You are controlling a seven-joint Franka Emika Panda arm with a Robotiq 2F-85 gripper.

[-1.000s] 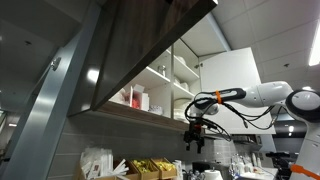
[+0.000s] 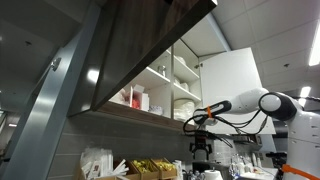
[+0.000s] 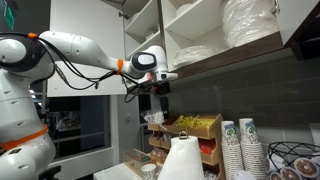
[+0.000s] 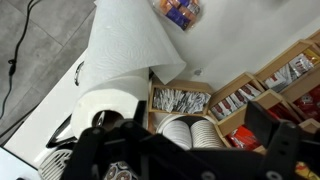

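My gripper stands open, its two dark fingers wide apart at the lower edge of the wrist view. No object is held between them. A white paper towel roll (image 4: pixel 110 98) lies below and to the left, with a loose sheet (image 4: pixel 125 42) spread from it. In exterior view 2 the gripper (image 3: pixel 158 97) points down, above and to the left of the white roll (image 3: pixel 183 158). Exterior view 1 has the gripper (image 2: pixel 198 150) in front of the wall, below the open cabinet.
Stacked paper cups (image 3: pixel 230 148) stand right of the roll. Wooden bins (image 3: pixel 200 128) with packets line the back. An orange-and-purple packet (image 4: pixel 180 11) lies on the white counter (image 4: pixel 225 42). The cabinet (image 3: pixel 230 55) overhangs the bins; bare counter shows beyond the roll.
The cabinet and bins look unmoved.
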